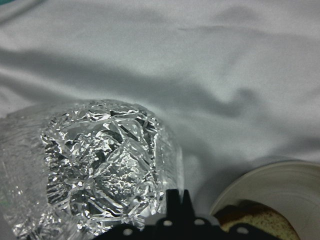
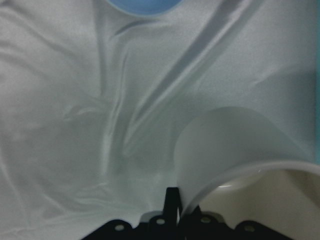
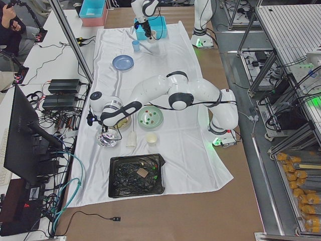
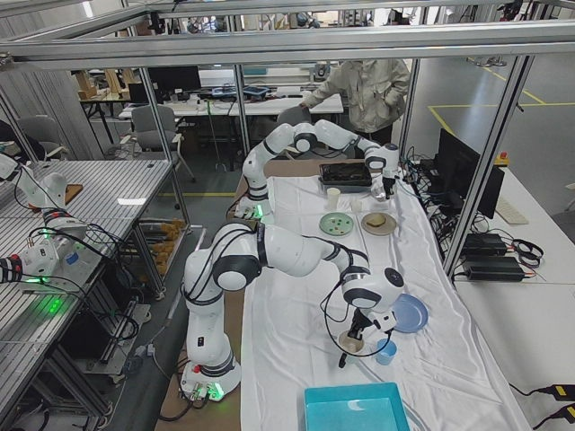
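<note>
A crumpled foil-lined clear container (image 1: 100, 160) lies beside a shallow plate (image 1: 270, 185) holding bread (image 1: 260, 225). My left gripper is at the container's right rim, its fingers close together; whether the rim is between them is unclear. In the right wrist view my right gripper is shut on the rim of a white cup (image 2: 225, 140), which is tipped on its side or tilted. A blue cup (image 4: 385, 352) stands close by it.
A blue plate (image 4: 410, 314), turquoise bin (image 4: 355, 409), green plate (image 3: 150, 116), small pale cup (image 3: 151, 138) and black tray (image 3: 136, 175) share the white cloth. Its middle, between the blue and green plates, is mostly clear.
</note>
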